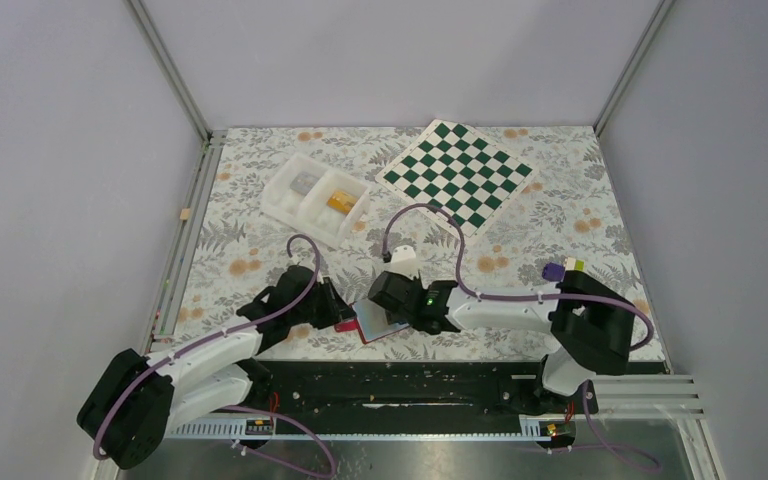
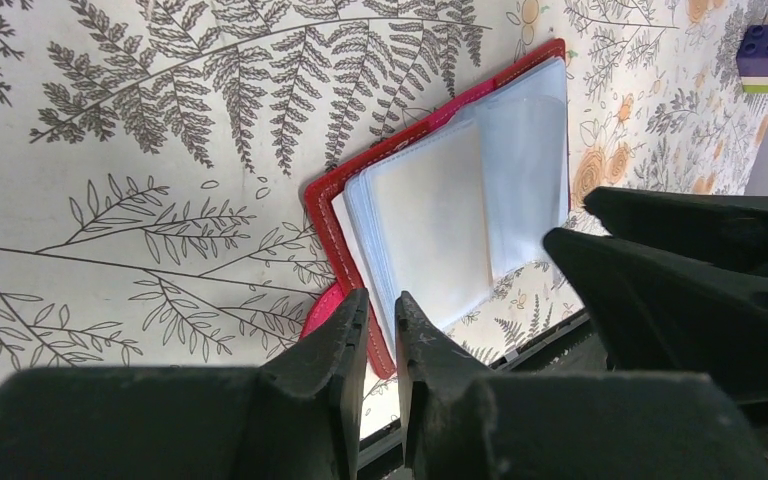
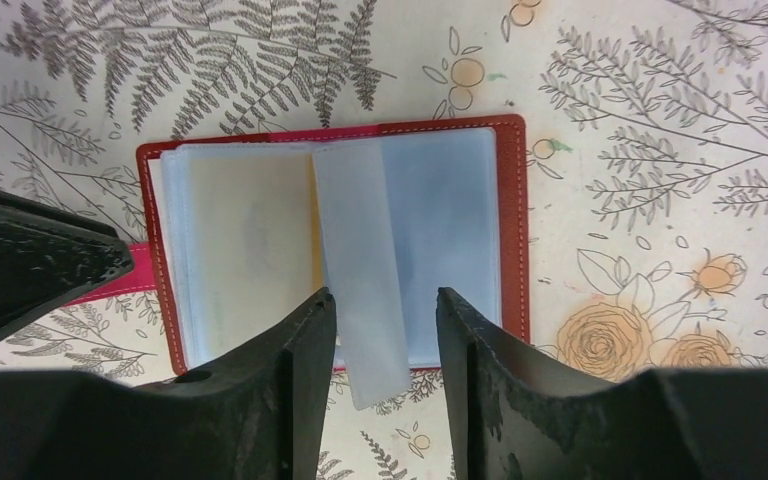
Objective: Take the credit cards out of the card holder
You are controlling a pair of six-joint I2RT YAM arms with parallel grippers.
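The card holder lies open on the table, with a red cover and clear sleeves. In the right wrist view a narrow translucent flap stands raised across its middle, and a thin yellow edge shows beside it. Above the holder is my right gripper, open; the flap passes between its fingers without both touching it. My left gripper is slightly open at the holder's left edge, a pale sleeve visible beyond its tips. Whether the left tips touch a sleeve is unclear.
A white divided tray behind holds a grey card and an orange card. A green checkered board lies at the back, coloured blocks at the right. Both grippers are close together; the table right of the holder has coloured blocks on it.
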